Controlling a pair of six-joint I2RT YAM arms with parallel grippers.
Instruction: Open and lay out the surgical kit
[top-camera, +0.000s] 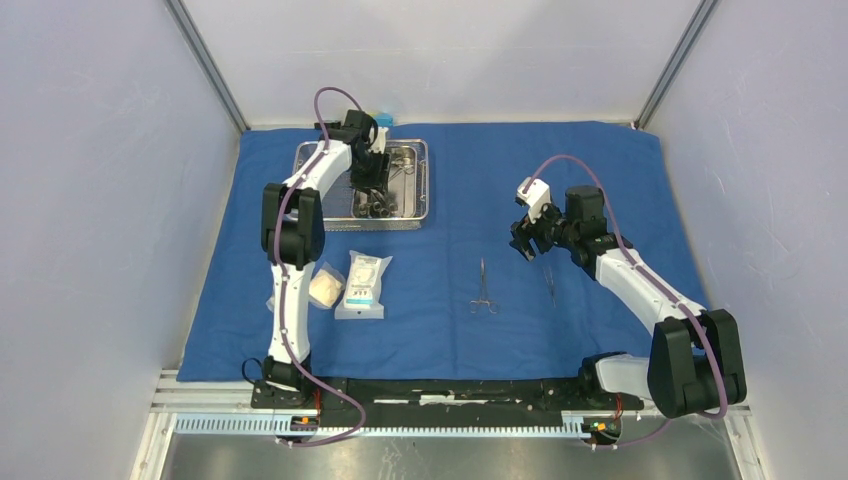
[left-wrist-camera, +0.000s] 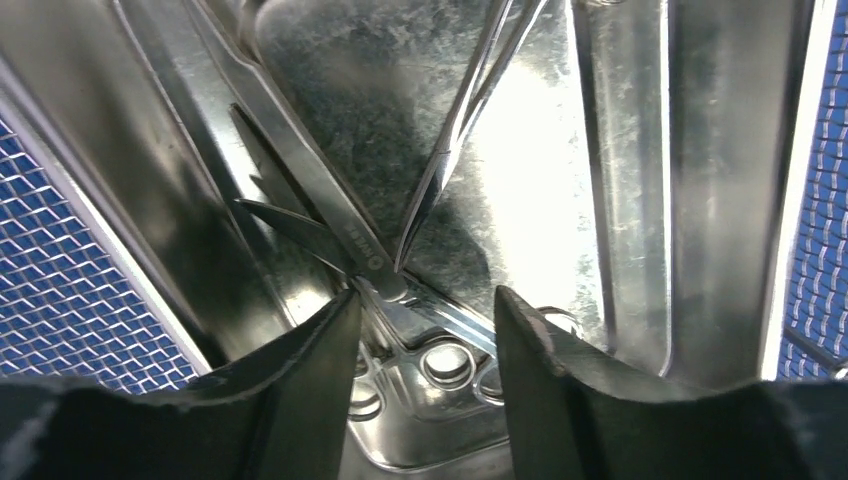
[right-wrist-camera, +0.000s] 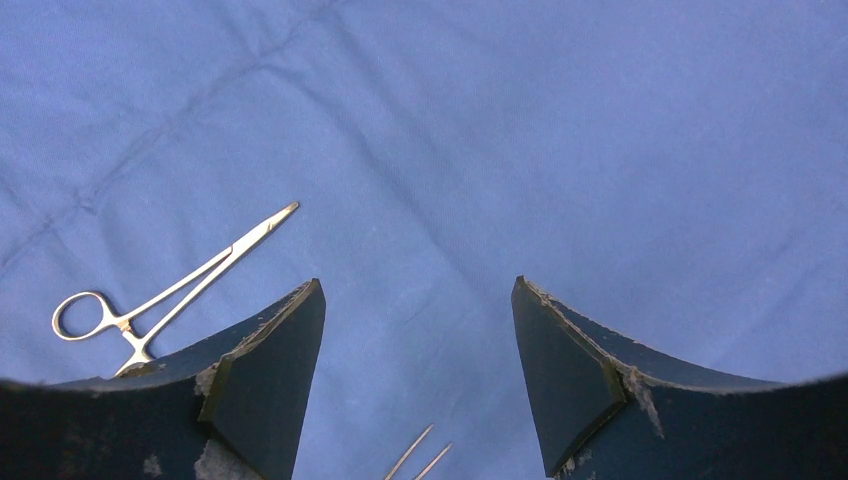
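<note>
My left gripper is over the metal tray (left-wrist-camera: 625, 200), its fingers parted with no instrument gripped. Beneath and ahead of it, scissors (left-wrist-camera: 300, 232), a scalpel handle (left-wrist-camera: 335, 200) and another hinged instrument (left-wrist-camera: 455, 135) lie crossed. Ring handles (left-wrist-camera: 447, 362) show between the fingertips. In the top view this tray sits inside a wire basket (top-camera: 378, 226). My right gripper stands open and empty above the blue cloth. A needle holder (right-wrist-camera: 235, 250) lies left of it, and two thin tips of tweezers (right-wrist-camera: 408, 453) show at the lower edge.
Two clear packages, one with a white pad (top-camera: 362, 285) and one with gauze (top-camera: 325, 287), lie in front of the basket, beside the left arm. Blue cloth (top-camera: 480, 190) is bare between the basket and the needle holder.
</note>
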